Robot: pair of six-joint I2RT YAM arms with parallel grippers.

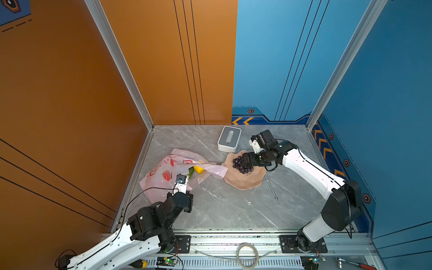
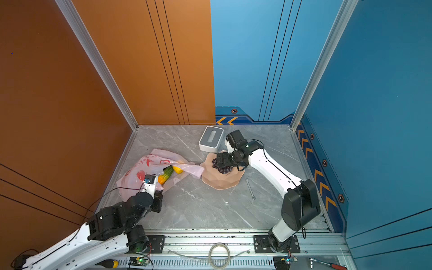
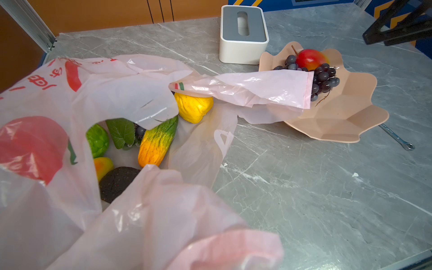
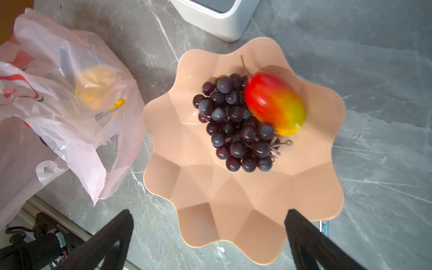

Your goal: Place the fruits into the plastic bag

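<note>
The pink plastic bag point(image 3: 198, 211) lies on its side at the left, its mouth toward the middle. Inside show a yellow fruit point(image 3: 194, 107), a yellow-green papaya-like fruit point(image 3: 157, 143) and several others. Bag film covers the left gripper's fingers in its wrist view; that gripper point(image 1: 188, 203) is shut at the bag's near edge, and what lies between its fingers is hidden. On the peach scalloped plate point(image 4: 234, 193) rest dark grapes point(image 4: 236, 121) and a red-yellow mango point(image 4: 274, 103). Above this plate my right gripper points down, open and empty.
A white tissue box point(image 3: 243, 38) stands behind the plate. To the plate's right lies a wrench point(image 1: 272, 189). One flap of the bag point(image 3: 279, 92) reaches the plate's left rim. The front middle of the table is clear.
</note>
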